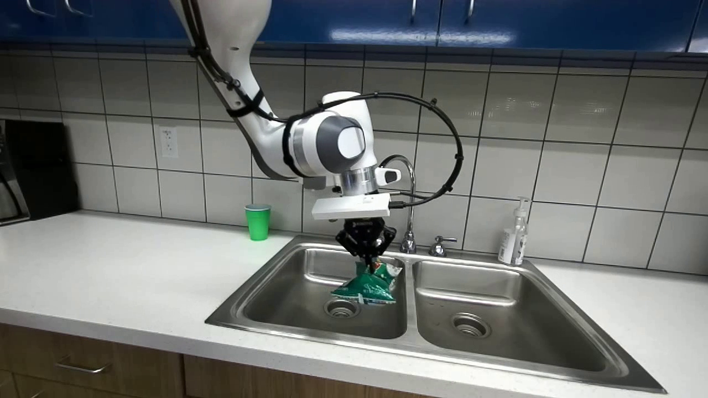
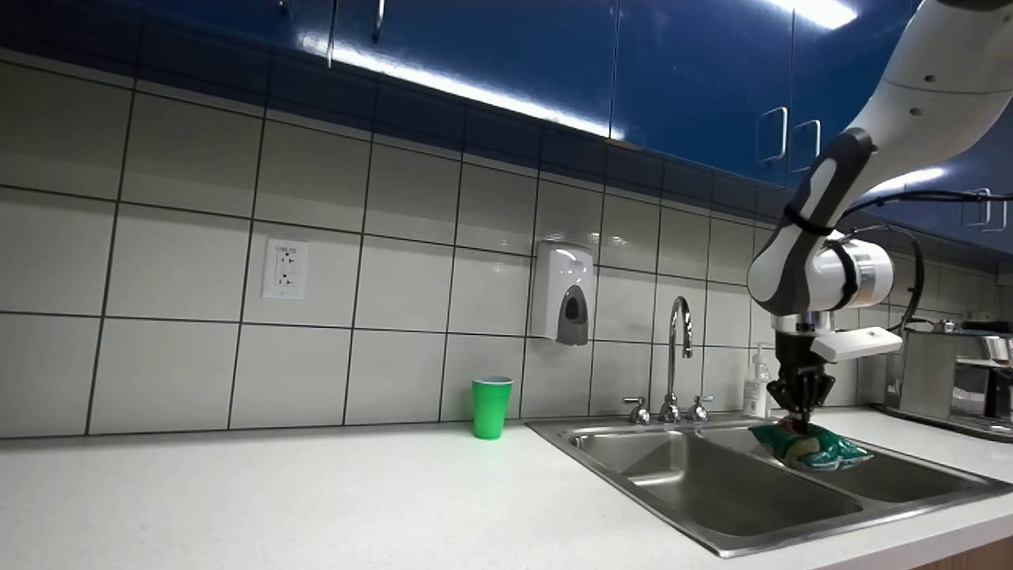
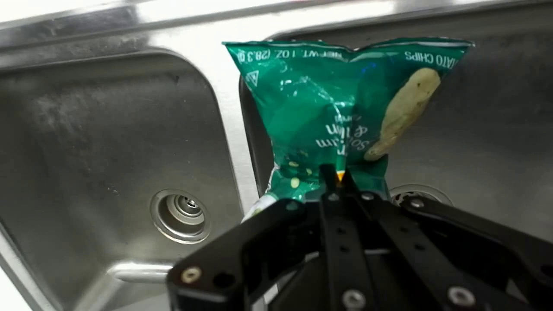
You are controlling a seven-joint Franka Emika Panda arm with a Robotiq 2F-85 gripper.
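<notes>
A green potato chip bag (image 3: 306, 109) hangs from my gripper, whose fingers are pinched on its middle. In exterior view 1 the bag (image 1: 369, 286) is over the left basin of the double sink (image 1: 409, 325), close to the divider. The gripper (image 1: 369, 262) points straight down with its tips on the bag. Exterior view 2 shows the bag (image 2: 824, 454) low over the sink, beneath the gripper (image 2: 802, 418). Whether the bag touches the basin cannot be made out.
Behind the arm stands the faucet (image 1: 411, 199). A green cup (image 1: 258, 222) is on the counter left of the sink, and a soap bottle (image 1: 515, 235) stands at the back right. The right basin (image 1: 491, 298) is empty. Wide counter space (image 1: 119, 265) lies clear on the left.
</notes>
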